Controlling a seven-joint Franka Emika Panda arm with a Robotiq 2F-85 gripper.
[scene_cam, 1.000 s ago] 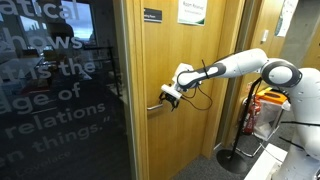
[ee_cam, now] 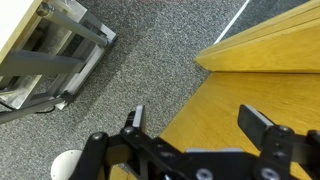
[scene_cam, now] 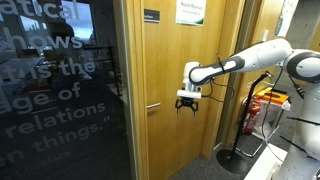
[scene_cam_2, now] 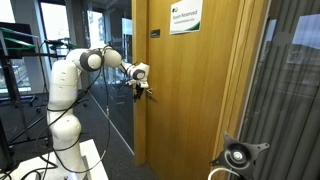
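Note:
A tall wooden door stands upright with a metal lever handle near its left edge. My gripper is in front of the door, to the right of the handle and apart from it. The wrist view shows the gripper with its two fingers wide apart and only door and floor between them. The wooden door fills the lower right there. Whether it is fully closed or slightly ajar, I cannot tell. From the second exterior view, the gripper is beside the door's handle edge.
Dark lettered glass borders the door on the left. A round black stand base rests on the floor at right, near a cart with orange items. Grey carpet lies below, with a metal frame at the left.
My gripper has moved right and slightly down, away from the handle. It was closer to the handle about a second ago. The door shows no clear movement.

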